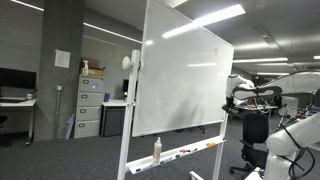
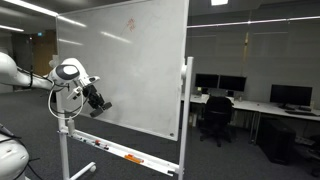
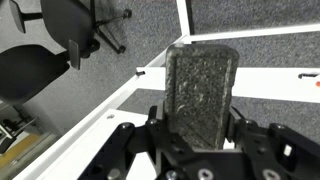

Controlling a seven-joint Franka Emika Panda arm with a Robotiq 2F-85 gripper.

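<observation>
My gripper is shut on a dark grey block that looks like a whiteboard eraser. In exterior view 2 it is at the lower left of the whiteboard, above the tray; whether the eraser touches the board cannot be told. Faint reddish marks show near the top of the board there. Seen from exterior view 1, the gripper is at the board's right edge, partly hidden. The wrist view has the eraser upright between the fingers, with the floor and white rails beyond it.
The white tray below the board carries an orange item and several markers. A spray bottle stands at the tray's near end in exterior view 1. An office chair is on the floor close by.
</observation>
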